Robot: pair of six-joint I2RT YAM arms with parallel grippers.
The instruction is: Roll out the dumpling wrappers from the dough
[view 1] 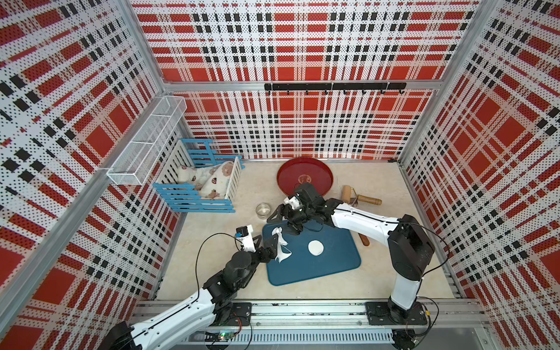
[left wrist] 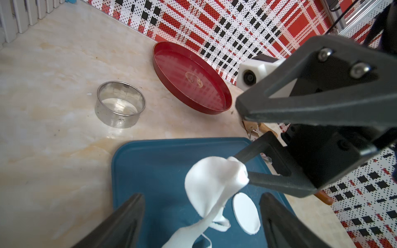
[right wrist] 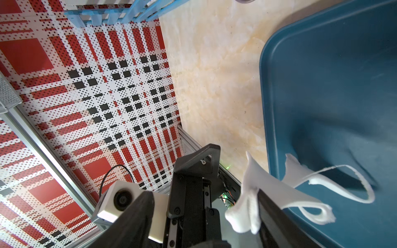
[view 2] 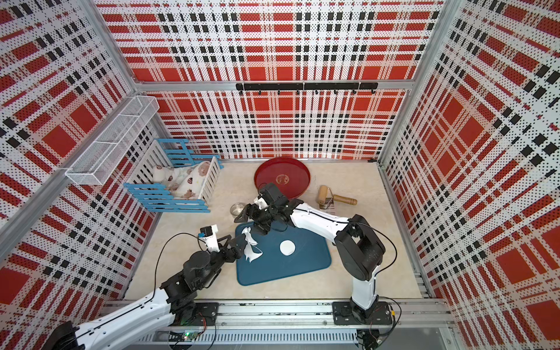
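A crumpled white dough scrap (left wrist: 211, 184) rises off the blue tray (view 1: 326, 262), reaching toward my right gripper's fingers in the left wrist view. A flat round wrapper (view 1: 315, 247) lies to its right on the tray. My left gripper (view 1: 270, 249) is open at the scrap's left side. My right gripper (view 1: 280, 217) is open above the tray's upper left; the scrap appears to cling at one fingertip.
A metal ring cutter (left wrist: 120, 108) stands behind the tray. A red plate (view 1: 304, 169), wooden tools (view 1: 367, 199) and a blue-white crib (view 1: 192, 204) stand around. Bare table is left of the tray.
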